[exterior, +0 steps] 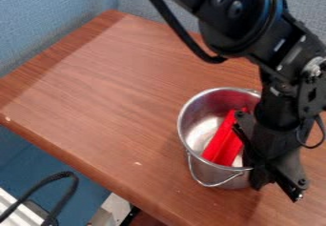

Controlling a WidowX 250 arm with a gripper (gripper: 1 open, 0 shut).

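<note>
A silver metal bucket [201, 115] with a wire handle stands on the right part of the wooden table, holding a red object [223, 138] and something white that is partly hidden. My black gripper [283, 177] is low at the bucket's right side, against or very near its wall, with its fingertips pointing down. It looks shut, and I see nothing clearly between its fingers; the arm hides part of the bucket.
The left and back of the wooden table [102, 77] are clear. Blue-grey padded walls stand at the back and left. A black cable [51, 180] lies off the table's lower-left edge.
</note>
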